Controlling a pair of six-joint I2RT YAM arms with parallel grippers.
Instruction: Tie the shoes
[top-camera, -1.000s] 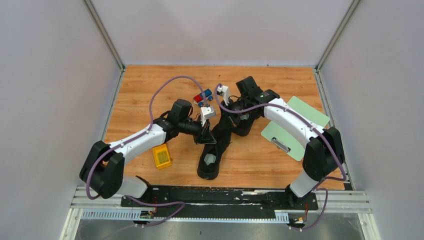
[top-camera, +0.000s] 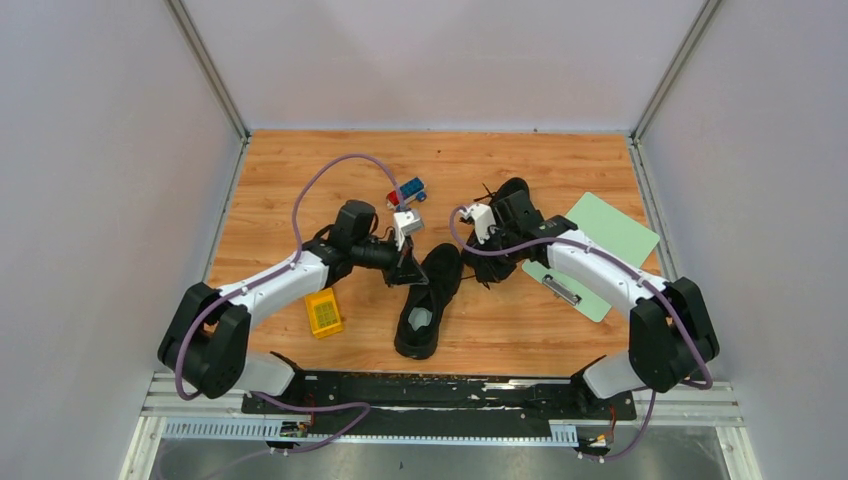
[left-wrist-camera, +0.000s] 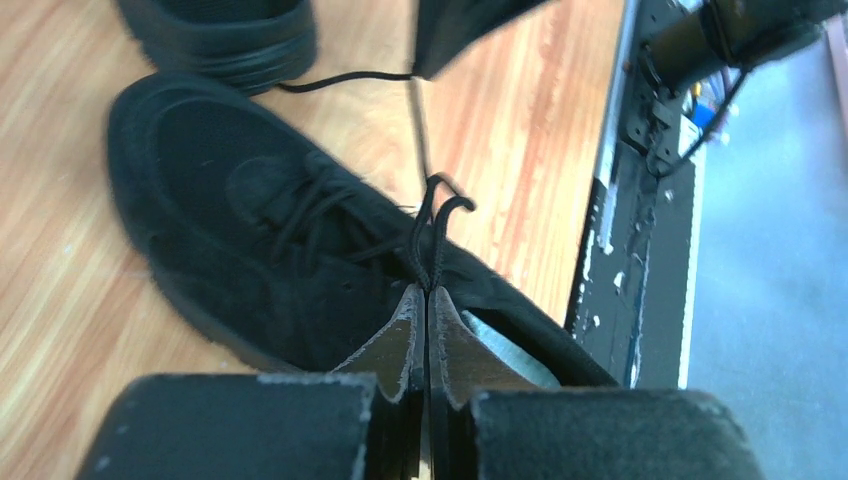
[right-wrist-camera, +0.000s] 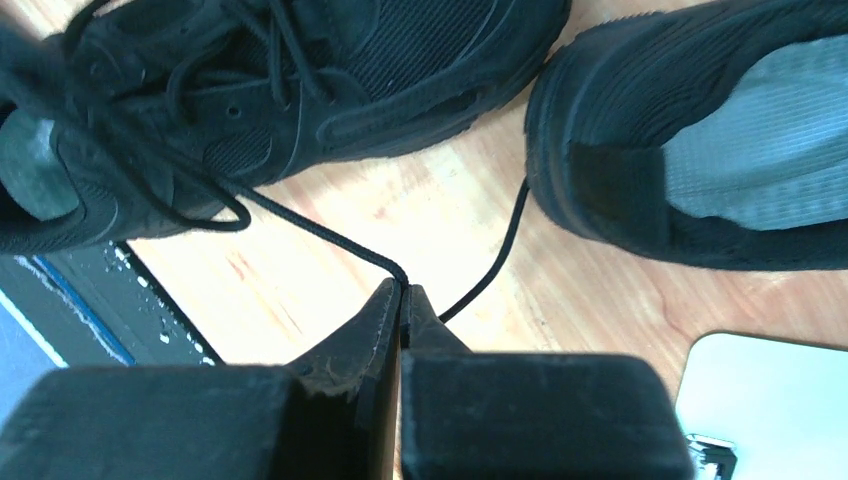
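A black sneaker (top-camera: 430, 300) lies lengthwise in the middle, its laces and opening under my left gripper, which is shut on a black lace (left-wrist-camera: 446, 220) that stands up in loops. My right gripper is shut on a lace (right-wrist-camera: 320, 228) too, which stretches across from that sneaker over bare wood. A second black sneaker (right-wrist-camera: 590, 150) lies behind, to the right, partly hidden by the right arm in the top view.
A green clipboard (top-camera: 610, 240) lies at the right, a yellow object (top-camera: 323, 314) at the front left, a toy car (top-camera: 408, 190) at the back. Front right of the table is clear.
My right arm has moved toward the front and right, away from the middle, with the lace drawn along. My left gripper has barely moved.
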